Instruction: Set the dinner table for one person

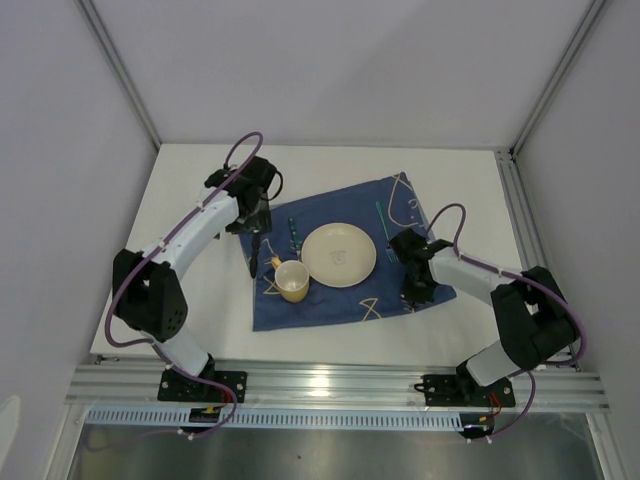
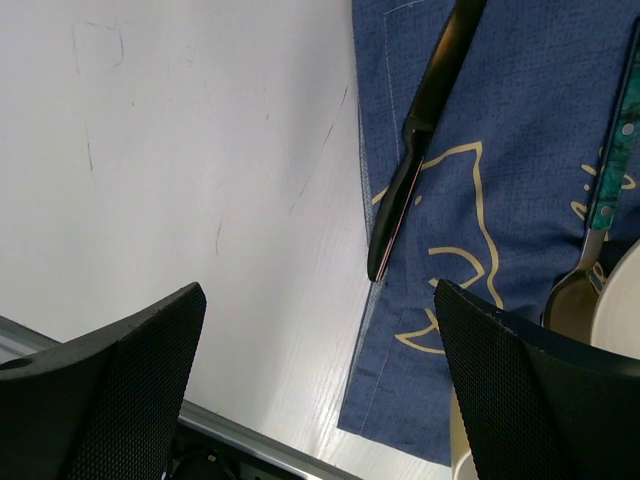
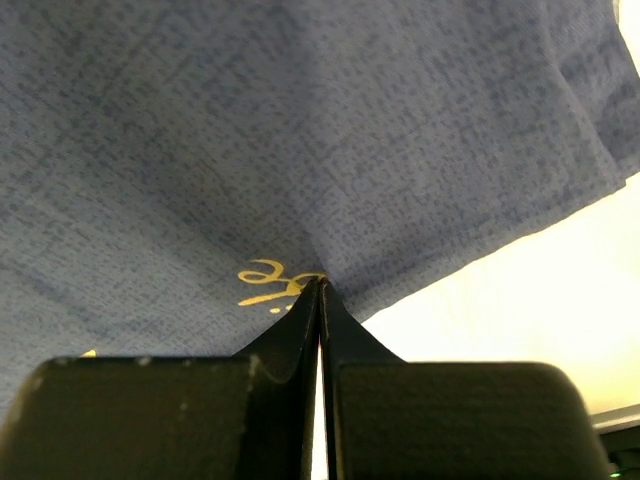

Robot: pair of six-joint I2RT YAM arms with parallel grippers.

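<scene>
A blue placemat [image 1: 352,200] carries a cream plate [image 1: 339,254] in its middle and a cream mug [image 1: 292,281] at lower left. A black-handled knife [image 2: 397,200] lies along the mat's left edge, beside a green-handled spoon [image 2: 618,150]. Another green-handled utensil [image 1: 383,222] is right of the plate, partly hidden by the arm. My left gripper hangs open above the mat's left side, empty. My right gripper is shut at the mat's lower right, its tips at the cloth; whether any cloth is between them is unclear.
The white table [image 1: 185,180] is bare left of the mat and along its front and back. Walls surround the table, with metal rails at its edges.
</scene>
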